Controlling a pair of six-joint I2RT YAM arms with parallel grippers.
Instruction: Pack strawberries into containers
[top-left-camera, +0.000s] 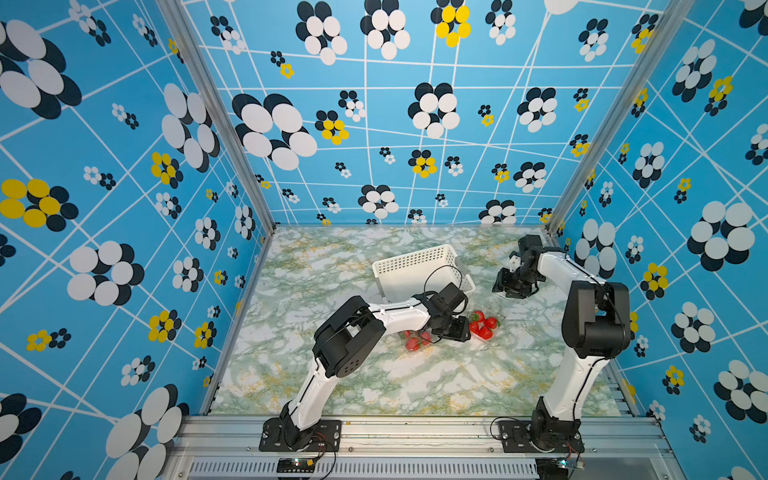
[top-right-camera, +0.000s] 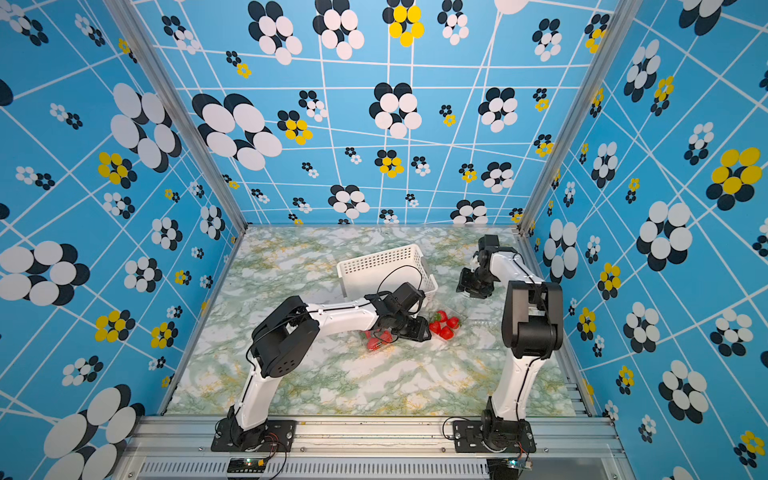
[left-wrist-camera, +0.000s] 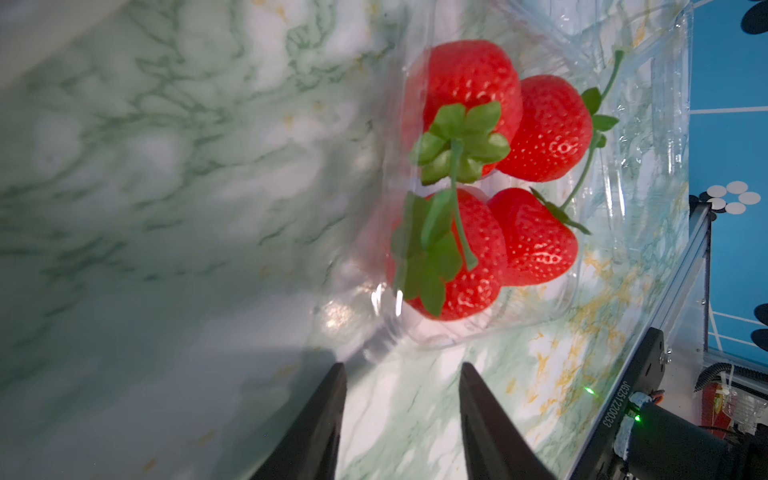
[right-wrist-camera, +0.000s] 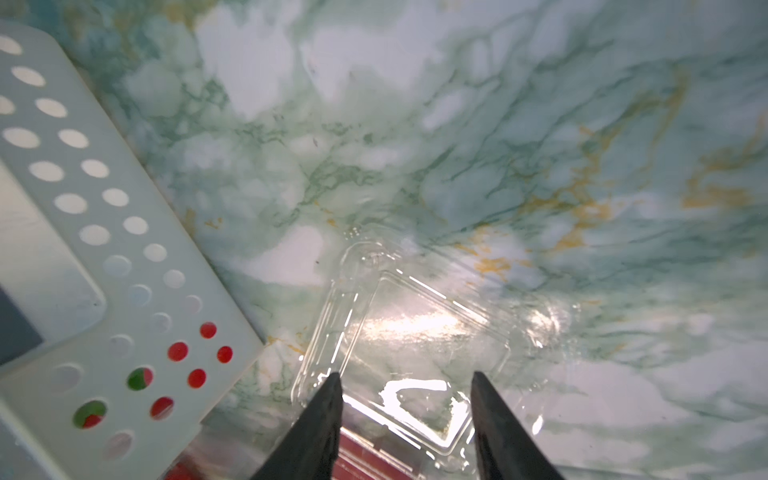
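Observation:
A clear plastic container (left-wrist-camera: 468, 332) holds several red strawberries (left-wrist-camera: 548, 128) with green leaves; its clear open lid (left-wrist-camera: 640, 120) spreads beside it. My left gripper is open just off the container's edge, nothing between its fingers. From above, strawberries (top-left-camera: 482, 326) show right of this gripper. More strawberries (top-left-camera: 413, 342) lie partly hidden under the left arm. My right gripper is part open and empty, hanging over a clear lid panel (right-wrist-camera: 424, 336), with a second clear part and some red at the lower edge. I cannot tell whether its fingers touch the plastic.
A white perforated basket (top-left-camera: 416, 268) stands behind the left gripper, its holed rim (right-wrist-camera: 120, 240) close on the left in the right wrist view. Red shows through some holes. The marbled table (top-left-camera: 304, 272) is clear at the left and front.

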